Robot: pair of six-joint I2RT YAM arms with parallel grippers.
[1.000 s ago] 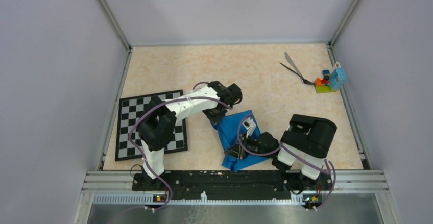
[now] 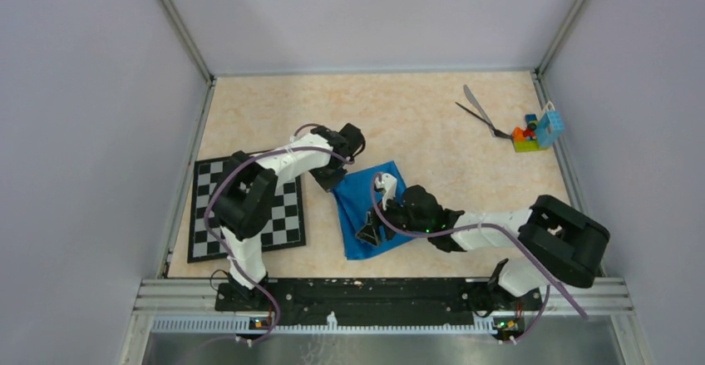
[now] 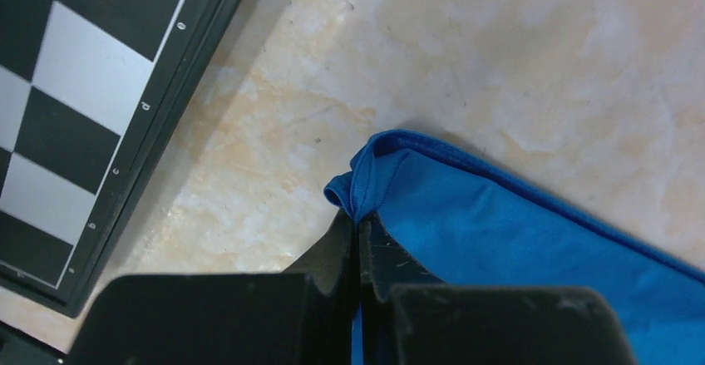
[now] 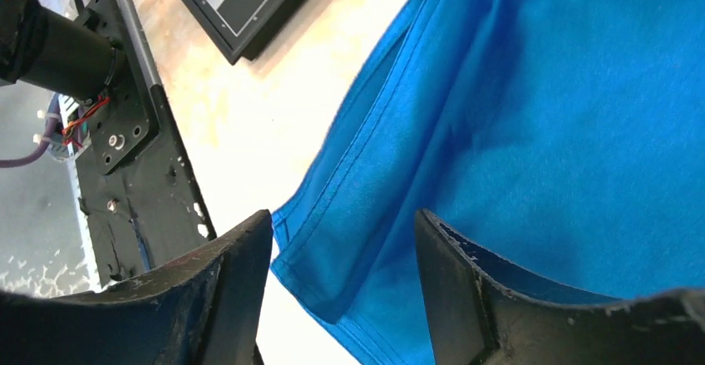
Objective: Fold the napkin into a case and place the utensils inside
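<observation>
The blue napkin [image 2: 356, 207] lies folded over on the table at the middle front, partly hidden under both arms. Its top left corner is pinched up in my left gripper, which is shut on the cloth. Over the napkin's near left corner, my right gripper stands part open. Between its fingers the folded corner lies on the layer beneath, not visibly gripped. A knife [image 2: 476, 101] and a dark utensil [image 2: 482, 119] lie crossed at the back right of the table.
A checkered board [image 2: 204, 215] lies left of the napkin. Colored blocks [image 2: 525, 136] and a light blue box [image 2: 549, 125] stand at the right edge. The back middle of the table is clear.
Both grippers and the napkin have shifted left, and the napkin has also moved away from the front edge. Its lower left corner looks flatter, and the right gripper has opened somewhat.
</observation>
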